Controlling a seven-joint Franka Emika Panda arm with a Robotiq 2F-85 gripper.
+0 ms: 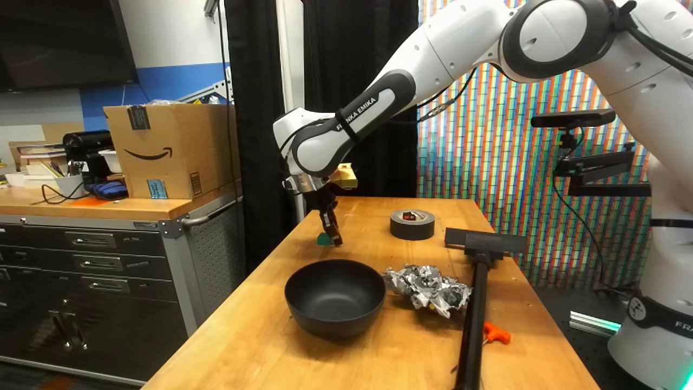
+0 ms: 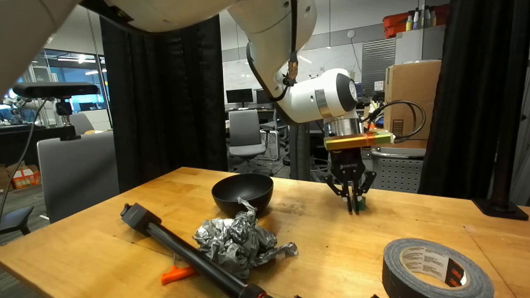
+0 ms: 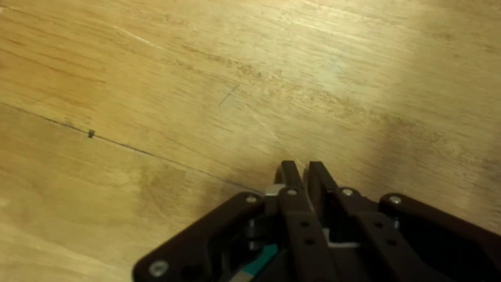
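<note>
In exterior view 2, my gripper (image 2: 353,211) points down with its fingertips at the tabletop, its fingers almost together. A small green object (image 2: 362,203) sits right behind and beside them. Exterior view 1 has this green piece (image 1: 324,240) on the table, just left of the gripper (image 1: 338,243). Close up in the wrist view, the gripper is shut to a narrow gap, with nothing visible between its tips. A bit of the green object (image 3: 266,258) shows past the left finger, mostly hidden; whether it touches the fingers I cannot tell.
A black bowl (image 1: 335,300) stands nearer the camera in exterior view 1. Crumpled foil (image 1: 429,288), a long black-handled tool (image 1: 478,305), an orange-handled item (image 1: 497,333) and a tape roll (image 1: 412,227) lie to the right. Bare tabletop surrounds the fingertips.
</note>
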